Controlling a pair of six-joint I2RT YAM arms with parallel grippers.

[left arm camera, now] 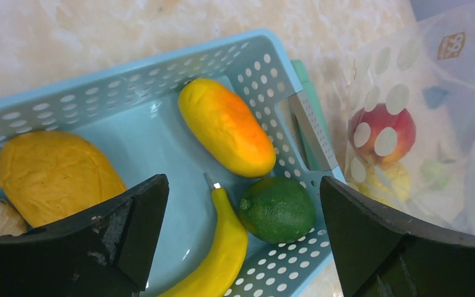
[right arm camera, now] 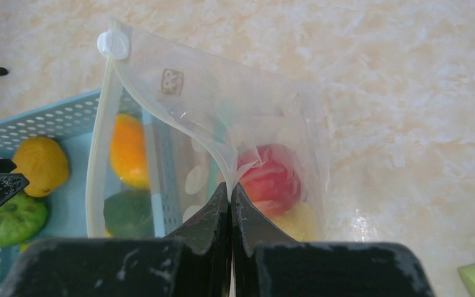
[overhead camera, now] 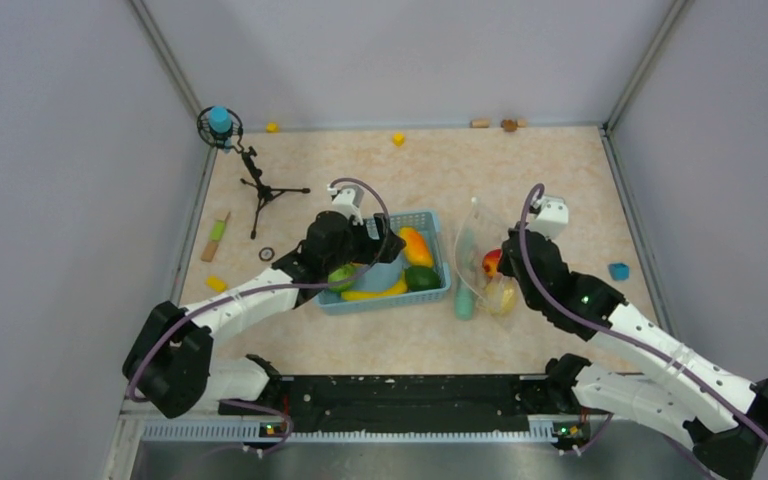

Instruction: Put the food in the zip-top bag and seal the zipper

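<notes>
In the right wrist view my right gripper is shut on the rim of the clear zip bag (right arm camera: 247, 86), whose white slider (right arm camera: 112, 44) sits at the far corner of the mouth. Inside the bag lie a red pomegranate (right arm camera: 272, 179) and a yellow fruit (overhead camera: 501, 296). My left gripper stands open above the blue basket (left arm camera: 154, 65), nothing between its fingers. Below it are an orange-yellow mango (left arm camera: 226, 127), a dark green avocado (left arm camera: 278, 210), a yellow banana (left arm camera: 219, 263) and a round yellow item (left arm camera: 59, 176). A green squash (right arm camera: 12, 219) also lies there.
A teal object (overhead camera: 464, 303) lies between basket and bag. Behind the left arm stands a black tripod (overhead camera: 263, 190). A blue block (overhead camera: 619, 271) rests at the right edge. The back of the table (overhead camera: 440, 170) is mostly clear.
</notes>
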